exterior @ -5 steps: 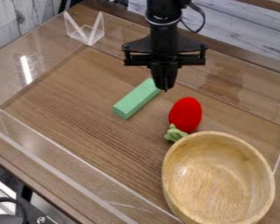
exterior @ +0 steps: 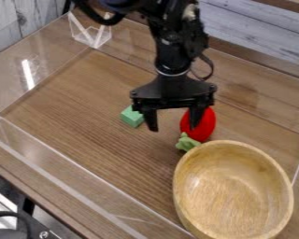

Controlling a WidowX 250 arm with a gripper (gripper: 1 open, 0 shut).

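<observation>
The black robot gripper (exterior: pixel 172 110) hangs low over the middle of the table, its fingers apart. It covers much of a green bar (exterior: pixel 131 117), whose near end shows at its left. Just right of the gripper lies a red strawberry-like object (exterior: pixel 202 128) with a green top (exterior: pixel 187 143). The right finger is beside or over the red object; whether it touches cannot be told.
A large wooden bowl (exterior: pixel 234 196) fills the near right. A clear angular holder (exterior: pixel 92 26) stands at the back left. The table (exterior: pixel 71 103) is otherwise clear on the left.
The gripper has come down and toward the camera from the back of the table, now covering much of the green bar. The red object and bowl look unmoved.
</observation>
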